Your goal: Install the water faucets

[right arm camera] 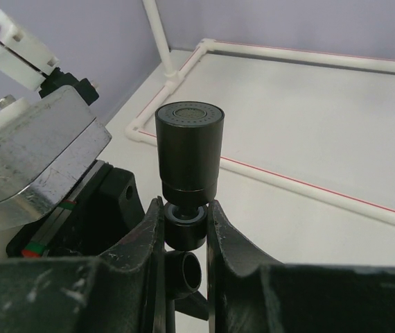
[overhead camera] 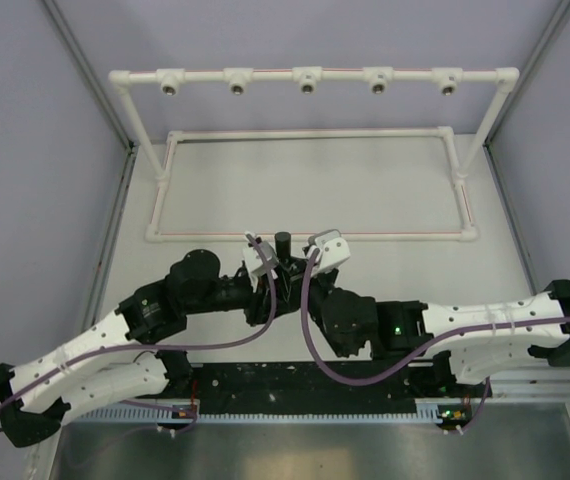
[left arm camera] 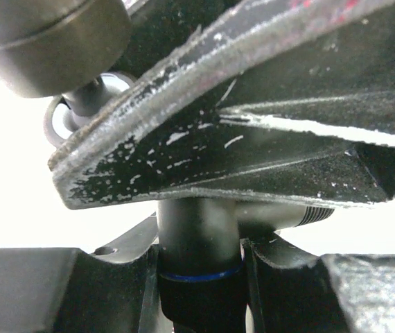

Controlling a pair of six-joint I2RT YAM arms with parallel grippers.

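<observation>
The black faucet's tall round head point(overhead camera: 283, 245) rises between the two meeting grippers in the top view. My left gripper is shut on the dark faucet body point(left arm camera: 199, 243), gripping near its blue ring; a threaded side stub point(left arm camera: 315, 214) points right. In the right wrist view the faucet head point(right arm camera: 189, 156) stands upright above a narrow neck and collar. My right gripper is part open, its fingertips on either side of the collar; whether they touch it is unclear. A scraped black finger point(left arm camera: 218, 132) crosses above the body in the left wrist view.
A white pipe frame point(overhead camera: 305, 237) lies behind the grippers. Its raised top pipe point(overhead camera: 270, 75) carries several fittings with open sockets. The white panel inside the frame is clear. Both arms crowd close together at the centre.
</observation>
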